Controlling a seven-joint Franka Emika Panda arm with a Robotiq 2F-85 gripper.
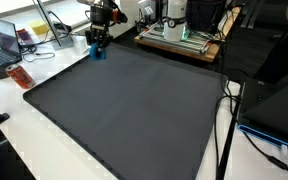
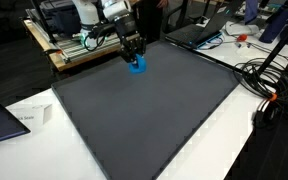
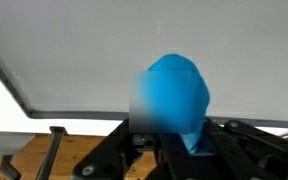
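A small blue thing [image 1: 99,53] hangs in my gripper [image 1: 100,45] near the far edge of the dark board [image 1: 124,105]. The other exterior view has the blue thing [image 2: 137,65] below my gripper [image 2: 136,56], close to the board's back edge. From the wrist, the blue thing [image 3: 196,98] stands out between the black fingers, partly covered by a blurred patch. My gripper is shut on it. Whether the blue thing touches the board is hard to tell.
A red can [image 1: 21,77] stands beside the board on the white table. Laptops [image 1: 9,40] sit at the far left. Black cables [image 1: 224,105] run along the right side. Most of the board's surface is bare.
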